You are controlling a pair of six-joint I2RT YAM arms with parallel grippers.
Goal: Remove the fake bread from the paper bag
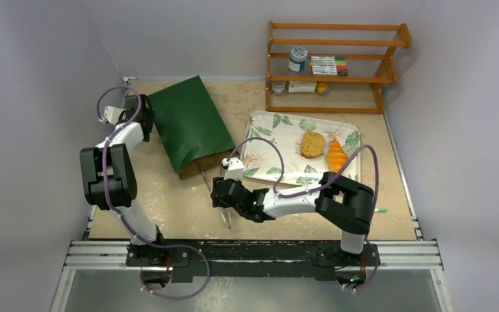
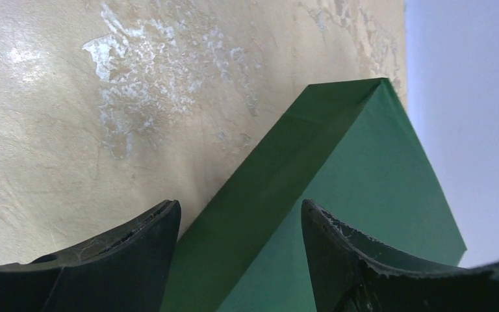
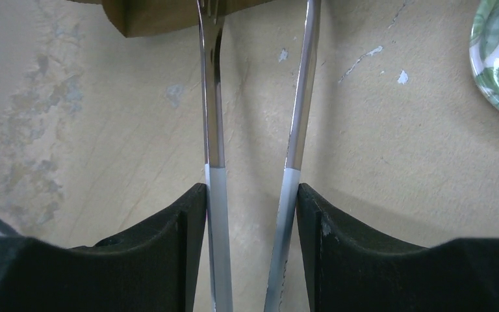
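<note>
The green paper bag (image 1: pixel 188 123) lies on its side, its brown-lined mouth toward the front. My left gripper is at the bag's upper left; in the left wrist view its open fingers stand over a folded green edge (image 2: pixel 266 195). My right gripper holds long metal tongs (image 3: pixel 288 195) between its fingers, their tips reaching the brown bag mouth (image 3: pixel 143 19). No bread shows inside the bag; its interior is hidden.
A patterned tray (image 1: pixel 273 136) to the right holds a bread slice (image 1: pixel 312 143) and a croissant-like piece (image 1: pixel 336 158). A wooden shelf (image 1: pixel 338 78) stands at the back. The front-left table is clear.
</note>
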